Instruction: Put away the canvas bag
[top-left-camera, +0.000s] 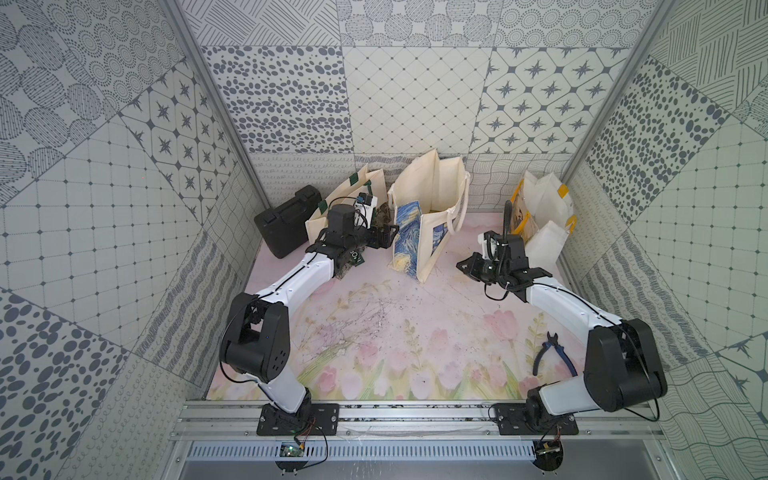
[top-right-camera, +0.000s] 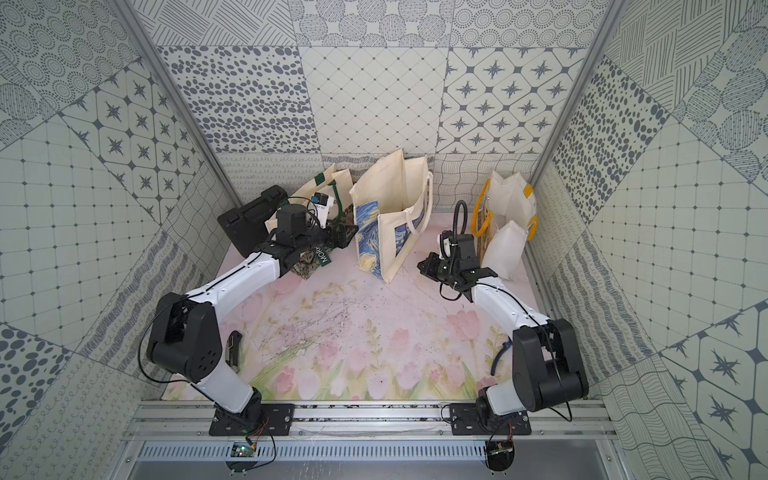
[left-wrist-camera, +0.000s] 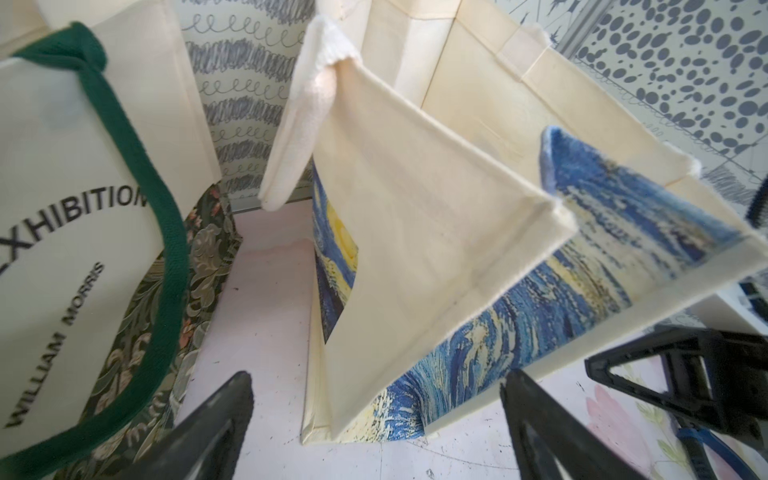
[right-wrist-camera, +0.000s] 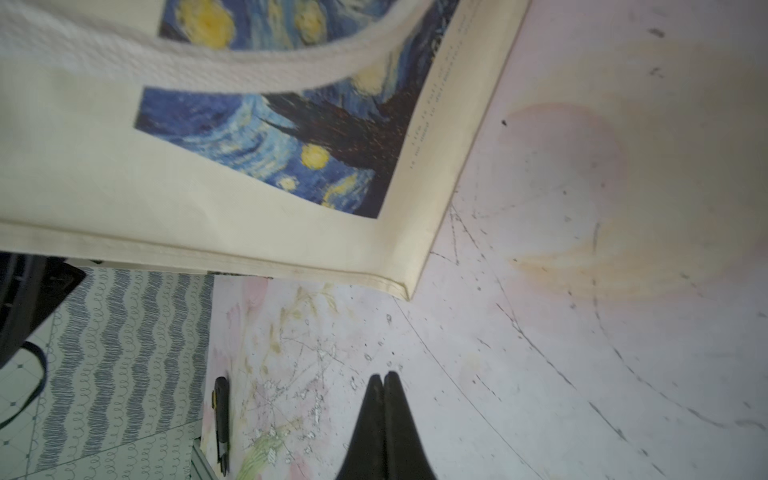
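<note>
A cream canvas bag (top-left-camera: 438, 184) with a Starry Night print (left-wrist-camera: 512, 320) stands in the middle at the back. My left gripper (top-left-camera: 388, 236) is beside its left side, open and empty; the left wrist view shows the bag just beyond the fingers. My right gripper (top-left-camera: 468, 266) is right of the bag, shut with nothing visible between its fingers. The right wrist view shows the bag's printed side and white handle (right-wrist-camera: 264, 68) near it.
A green-handled William Morris bag (left-wrist-camera: 72, 304) and black case (top-left-camera: 280, 224) stand at left; a yellow-handled bag (top-left-camera: 544, 208) at right. Pliers (top-left-camera: 552, 344) lie front right. The front middle is clear.
</note>
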